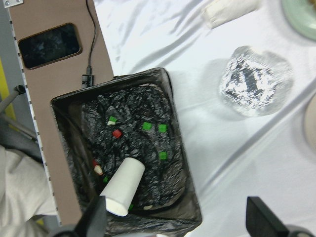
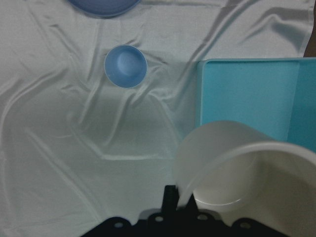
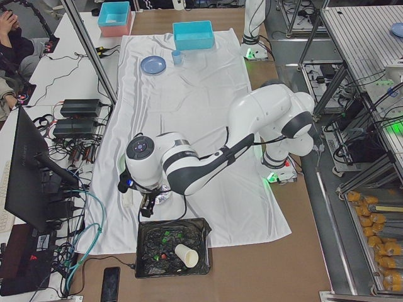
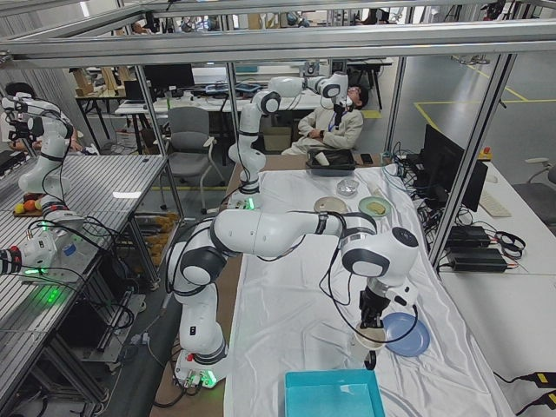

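Observation:
My left gripper (image 3: 141,195) is raised over the near end of the cloth, above a black lined bin (image 1: 173,207); its fingers stand apart at the bottom of the left wrist view, holding nothing. In the bin lie a white paper cup (image 1: 122,185) on its side and small green and red bits. My right gripper is shut on the rim of a white cup (image 2: 222,138), held tilted beside the turquoise box (image 2: 247,94). A small blue cup (image 2: 125,66) stands in front of that box, near its left end.
A blue plate (image 4: 406,335), a green plate (image 4: 375,207), a beige plate (image 4: 330,205), crumpled foil (image 1: 256,81) and a white roll (image 1: 229,11) lie on the cloth. A phone (image 1: 49,45) and cable lie on the brown table edge. Mid-cloth is clear.

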